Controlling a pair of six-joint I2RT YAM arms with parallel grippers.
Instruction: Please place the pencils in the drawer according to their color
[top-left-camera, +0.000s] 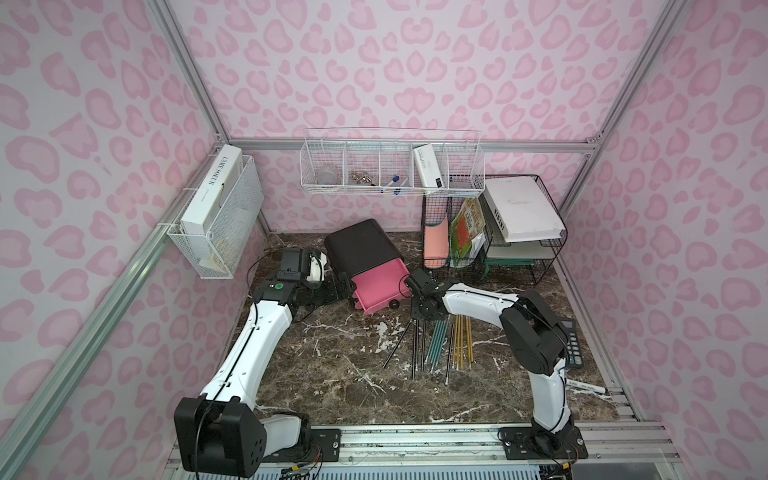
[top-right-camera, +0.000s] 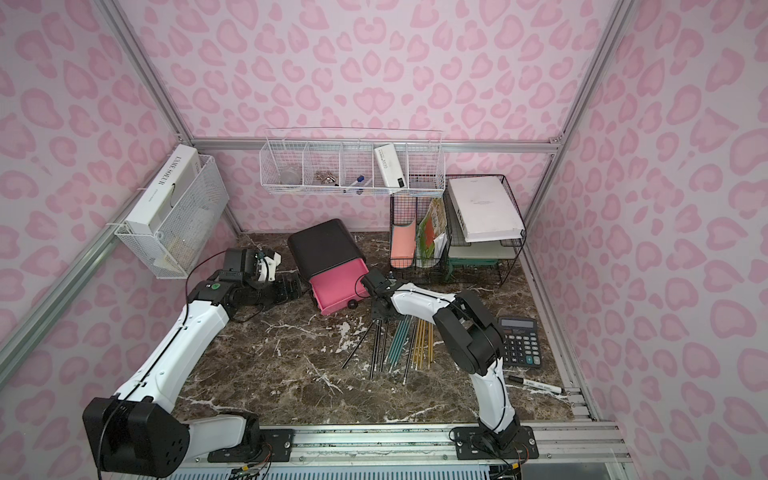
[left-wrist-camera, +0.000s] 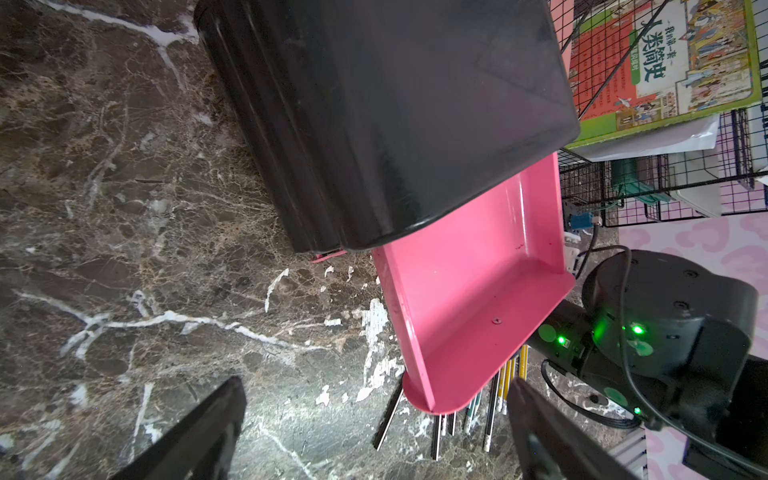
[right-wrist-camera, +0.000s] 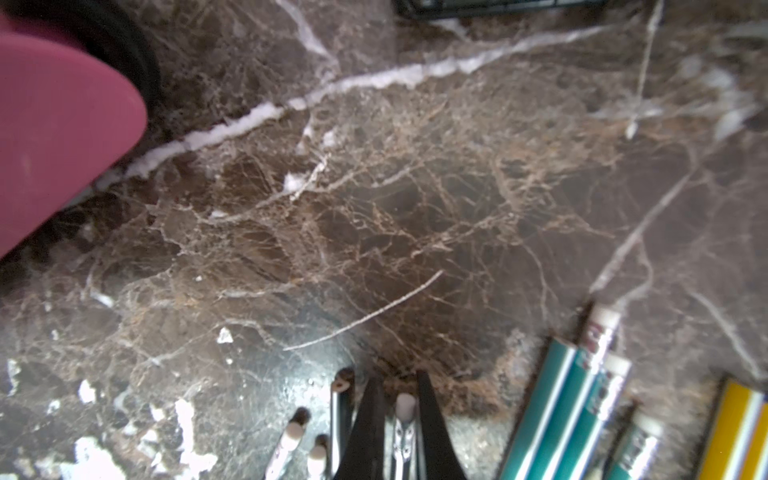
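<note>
A pink open drawer (top-left-camera: 380, 284) of a black organizer (top-left-camera: 356, 240) sits mid-table. Black pencils (top-right-camera: 374, 352), teal pencils (top-right-camera: 398, 342) and yellow pencils (top-right-camera: 424, 344) lie loose in front of it, roughly grouped by color. My right gripper is low over the black group, its fingers part open either side of a pencil's white eraser end (right-wrist-camera: 405, 412); whether they touch it I cannot tell. My left gripper hangs left of the drawer, open and empty in the left wrist view.
A black wire rack (top-right-camera: 480, 264) with books stands back right. A calculator (top-right-camera: 520, 344) and a marker (top-right-camera: 534, 385) lie at the right. Free table (top-right-camera: 264, 360) lies at front left. White wire baskets hang on the walls.
</note>
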